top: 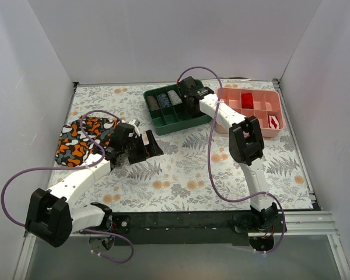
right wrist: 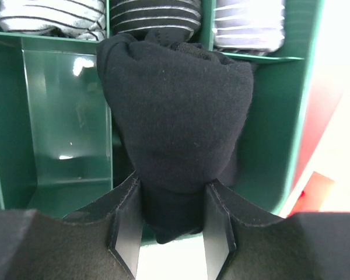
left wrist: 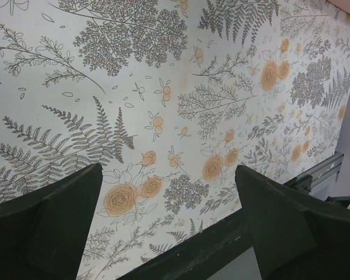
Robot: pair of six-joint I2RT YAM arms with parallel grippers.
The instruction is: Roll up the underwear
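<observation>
A rolled dark grey piece of underwear (right wrist: 175, 111) fills the middle of the right wrist view, its near end pinched by my right gripper. The roll hangs over or into a front compartment of the green divided box (top: 179, 126); how deep it sits is hard to tell. In the top view the right arm covers it. My left gripper stands open above the bare patterned table (left wrist: 163, 105), nothing between its fingers.
Striped rolls (right wrist: 157, 14) occupy the box's back row, and a front compartment (right wrist: 67, 116) beside the dark roll is empty. To the right stands a pink divided box (top: 268, 100) with red items. Patterned orange-black cloth (top: 73, 143) lies at left. The table's middle is clear.
</observation>
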